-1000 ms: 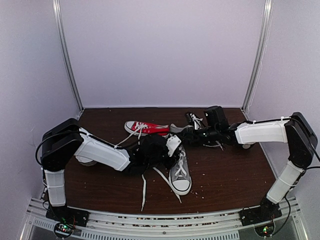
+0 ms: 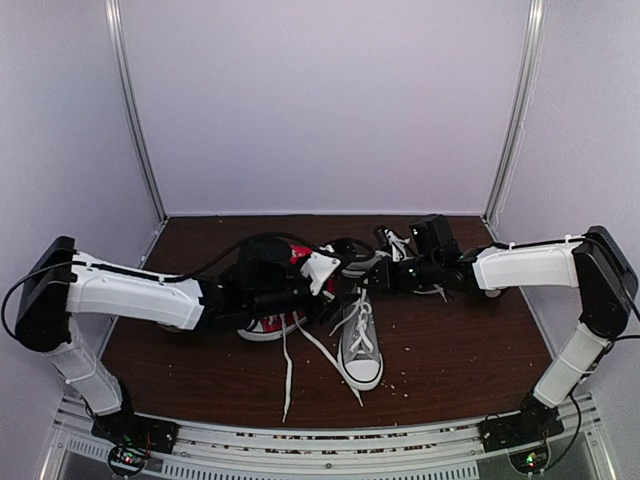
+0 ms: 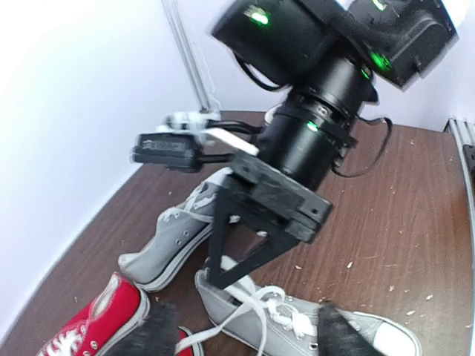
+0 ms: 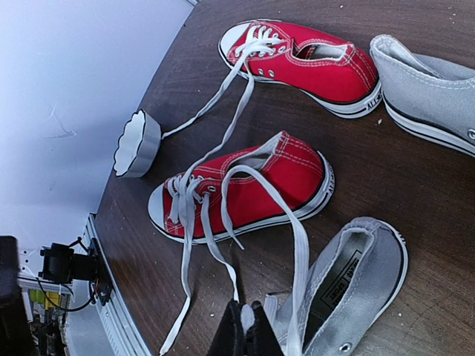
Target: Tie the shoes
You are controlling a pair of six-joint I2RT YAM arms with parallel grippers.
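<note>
A grey sneaker (image 2: 362,365) with white laces lies toe-forward at the front middle. My left gripper (image 2: 330,305) is to the left of its heel end, open; in the left wrist view its blurred fingers stand at the bottom edge. My right gripper, shut, is at that shoe's heel, on a white lace (image 4: 297,289) by the look of the side and wrist views. Red sneakers (image 4: 297,178) with long loose laces lie on the left and behind, partly hidden by my left arm in the top view.
A second grey sneaker (image 3: 156,252) lies at the back. A white scalloped cup (image 4: 137,144) stands by the left side. The table (image 2: 470,360) is bare at the front right.
My left arm has lifted and shifted back and left from the grey shoe, now covering more of the red shoe. The right arm is almost unchanged.
</note>
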